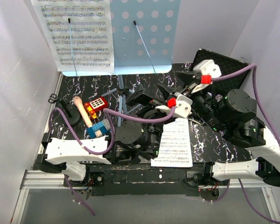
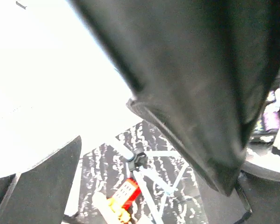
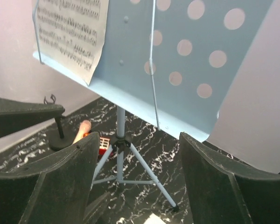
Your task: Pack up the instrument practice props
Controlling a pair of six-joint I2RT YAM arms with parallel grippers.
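A blue music stand point(image 1: 144, 46) holds a music sheet point(image 1: 81, 37), its tripod point(image 3: 121, 158) on the marble table. My left gripper point(image 1: 147, 98) is open below the stand's right half, close to my right gripper point(image 1: 179, 81). In the left wrist view, a large black part overhangs the fingers, likely the other arm. The right gripper is open, facing the stand, with nothing between its fingers. A pink microphone point(image 1: 84, 112), red toy point(image 1: 98, 103), blue toy point(image 1: 99, 129) and black small stand point(image 1: 70, 116) lie at left.
An open black foam-lined case point(image 1: 233, 70) stands at the back right. A loose music sheet point(image 1: 170, 149) lies at the front middle, partly under the left arm. White walls border the table.
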